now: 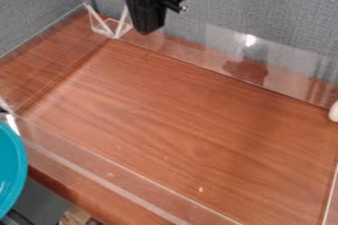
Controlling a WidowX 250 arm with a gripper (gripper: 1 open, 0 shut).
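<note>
My black gripper hangs at the top centre-left of the camera view, above the back of an empty wooden tray floor with clear walls. Its fingertips are dark and hard to make out; it looks shut, with nothing visible held.
A turquoise round object is cut off at the lower left. A white object shows at the right edge. A white wire-like piece stands at the back left corner. The wooden floor is clear.
</note>
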